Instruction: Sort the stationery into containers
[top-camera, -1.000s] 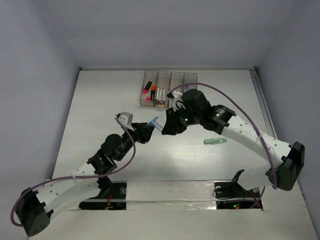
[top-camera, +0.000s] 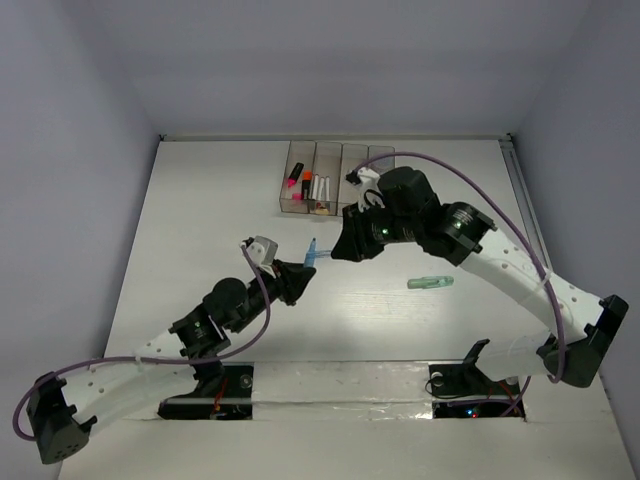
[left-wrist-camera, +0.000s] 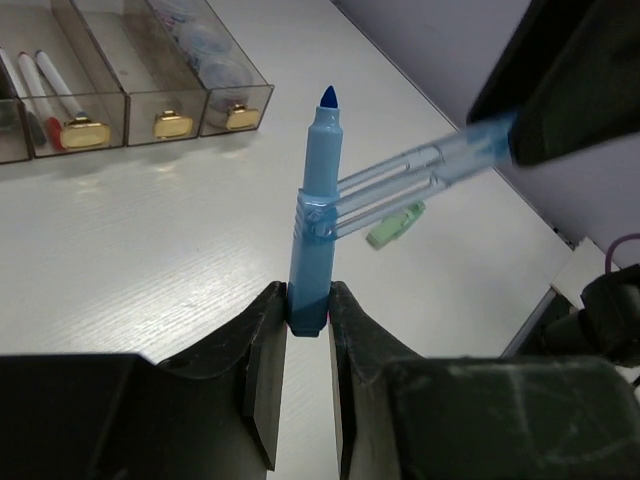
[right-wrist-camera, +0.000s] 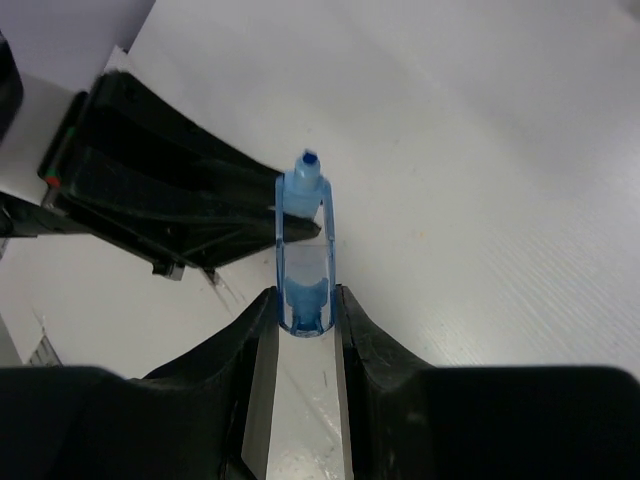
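Observation:
A light-blue marker (left-wrist-camera: 322, 155) with a dark-blue tip stands uncapped, its lower end clamped by my left gripper. From the right, my right gripper is shut on a clear blue cap (left-wrist-camera: 415, 180). In the left wrist view the cap's open end meets the marker's side around mid-body, crosswise to it; whether they touch cannot be told for sure. Behind both grippers the clear divided organizer (top-camera: 340, 148) holds several pens and markers in its left compartments. A green marker (top-camera: 430, 282) lies on the table at right.
Bare white table (top-camera: 190, 220) spreads to the left of the arms. The right arm reaches over the right side of the table, just in front of the organizer. Purple cables (top-camera: 455, 173) loop along both arms.
Marker and cap were already crosswise between the grippers; they still are, the marker now upright and the cap crosswise. The left gripper has moved slightly right and toward the front.

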